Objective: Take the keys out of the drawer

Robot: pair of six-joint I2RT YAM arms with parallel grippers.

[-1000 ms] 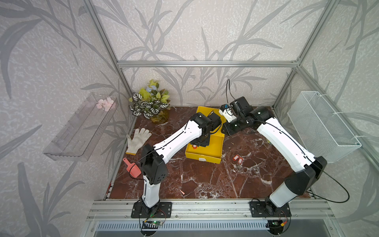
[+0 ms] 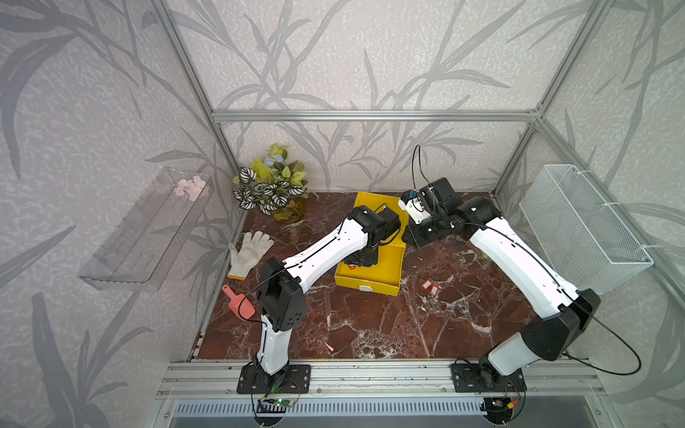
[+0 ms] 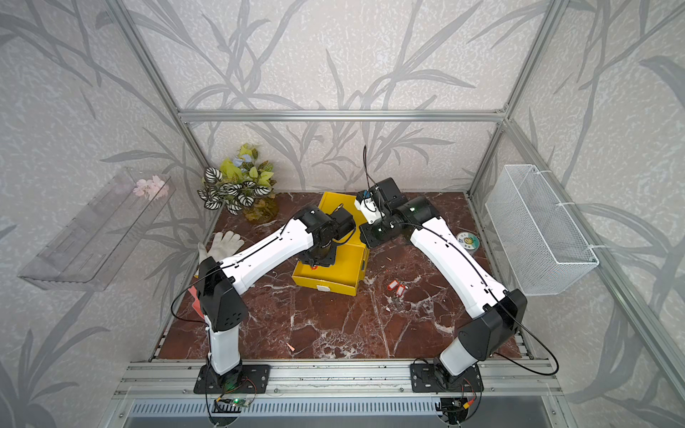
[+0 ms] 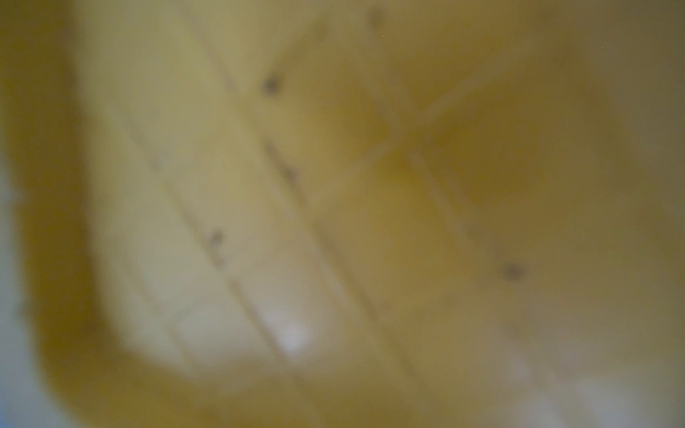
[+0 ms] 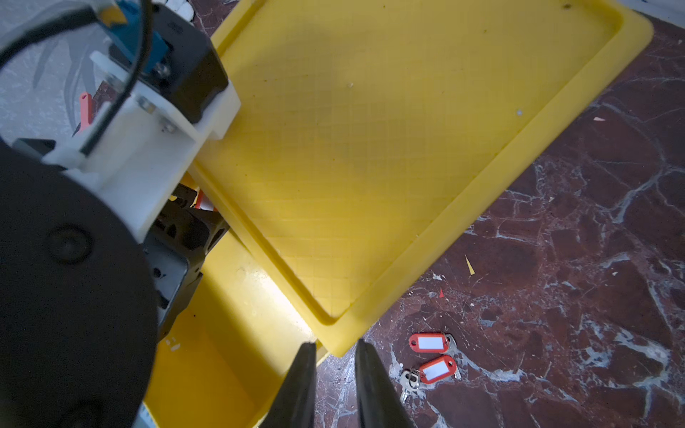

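In the top views the yellow drawer box (image 2: 381, 278) stands mid-table, its yellow lid (image 5: 385, 142) raised behind. A red key tag (image 2: 351, 266) shows in the box under my left gripper (image 2: 356, 260), whose fingers are hidden or unclear; the left wrist view is blurred yellow plastic. My right gripper is beside the lid's corner, its dark fingers apart, nothing clearly between them. Outside the box on the right lie keys with red tags (image 5: 429, 343) (image 5: 437, 369).
A plant (image 2: 278, 185) stands back left, with a white glove (image 2: 249, 253) and pink scoop (image 2: 239, 303) below it. A clear tray (image 2: 142, 235) and a white mesh basket (image 2: 585, 228) are on the side walls. The front table is mostly clear.
My right arm has shifted slightly toward the front. The left arm has moved very little; the box and outside keys look unchanged.
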